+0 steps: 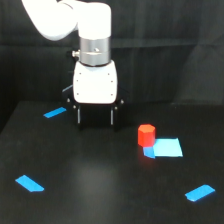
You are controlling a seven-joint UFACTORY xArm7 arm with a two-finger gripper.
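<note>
A white robot arm reaches down from the top left, its gripper (96, 116) hanging open with two dark fingers and nothing visible between them. Right of the gripper, a small red hexagonal block (146, 135) stands on the black table (110, 185). Beside it on the right lies a light blue square (169, 147), with a darker blue piece (149, 152) at the block's base.
Blue tape strips mark the table at the front left (29, 183), front right (200, 192) and back left (55, 111). A dark backdrop stands behind. The middle and front of the table are clear.
</note>
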